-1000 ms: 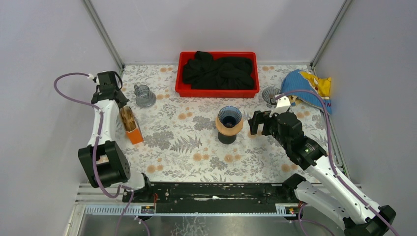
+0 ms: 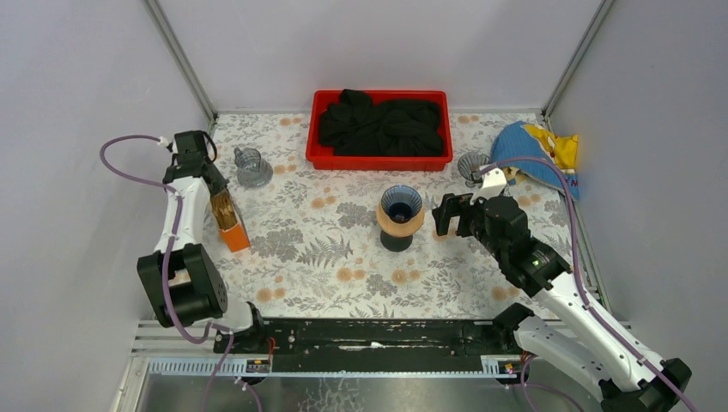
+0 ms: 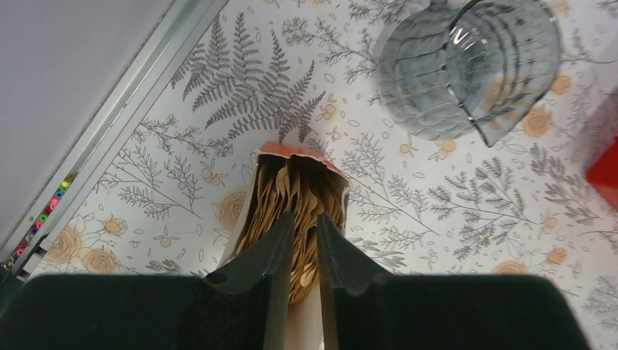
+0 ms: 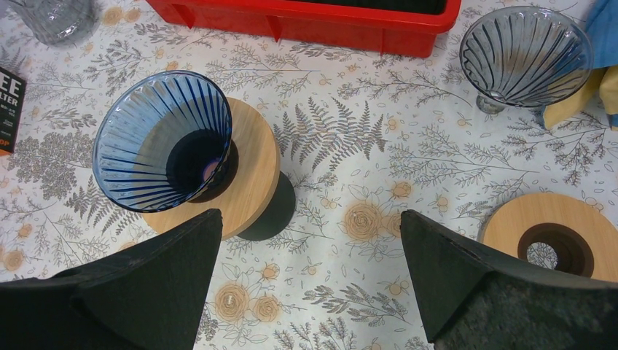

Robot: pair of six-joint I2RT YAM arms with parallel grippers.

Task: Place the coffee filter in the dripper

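Note:
The orange box of brown paper filters stands at the table's left. Over it is my left gripper; in its wrist view the dark fingertips are close together, with a narrow gap, among the filter tops. Whether they touch paper is unclear. The blue ribbed dripper sits on a wooden ring on a dark stand at the centre. My right gripper is open to the right of it, with nothing between its fingers.
A glass server stands behind the box, a red tray with dark cloth at the back, a clear glass cone and a blue-yellow bag at back right, and a wooden ring at right. The front middle is clear.
My left arm has shifted slightly toward the front and right, over the filter box. The right arm and the objects look unchanged.

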